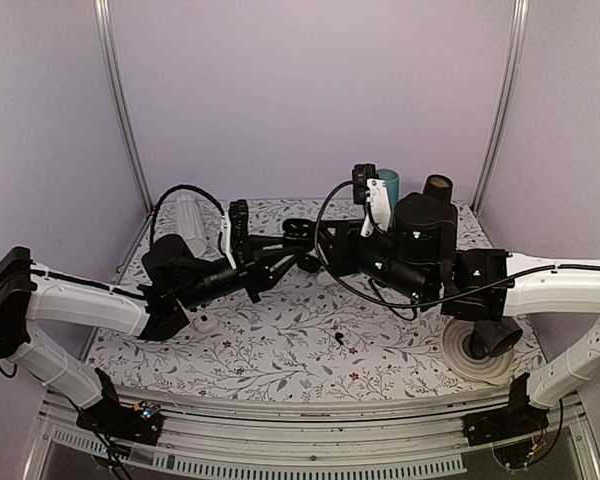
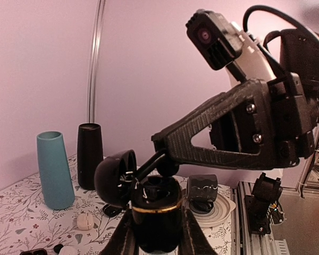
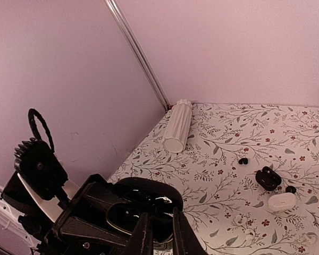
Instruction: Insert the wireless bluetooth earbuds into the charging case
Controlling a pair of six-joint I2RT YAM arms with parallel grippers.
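An open black charging case (image 2: 157, 218) with a gold rim is gripped in the air by my left gripper (image 1: 292, 258). Its raised lid (image 2: 115, 178) leans to the left in the left wrist view. Over the opening is my right gripper, shut, with a dark rounded earbud (image 2: 168, 167) at its fingertips. The earbud is right at the case mouth; whether it sits in a slot cannot be made out. In the right wrist view the case interior (image 3: 128, 215) is partly behind the right fingers (image 3: 141, 236).
On the patterned table lie another open black case (image 3: 268, 178), a white case (image 3: 282, 202) and small black buds (image 3: 243, 161). A teal cup (image 2: 55, 170) and a black cup (image 2: 89, 156) stand at the back. A white vase (image 1: 190, 222) is back left; the front table is mostly clear.
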